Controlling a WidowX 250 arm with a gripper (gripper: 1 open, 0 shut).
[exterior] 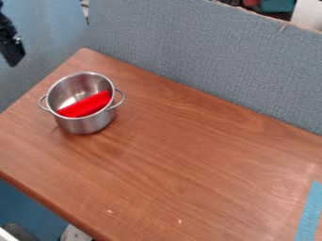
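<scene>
A steel pot (pixel 82 122) with two wire handles stands on the left part of the wooden table. A long red object (pixel 88 104) lies inside it, resting at a slant. The black gripper (pixel 13 49) is only partly visible at the upper left edge of the camera view, up and to the left of the pot and apart from it. Most of it is cut off by the frame, so whether it is open or shut does not show.
The wooden table (pixel 201 169) is bare to the right of the pot. A padded grey panel (pixel 201 66) runs along its back side. A blue strip (pixel 307 212) lies at the right edge.
</scene>
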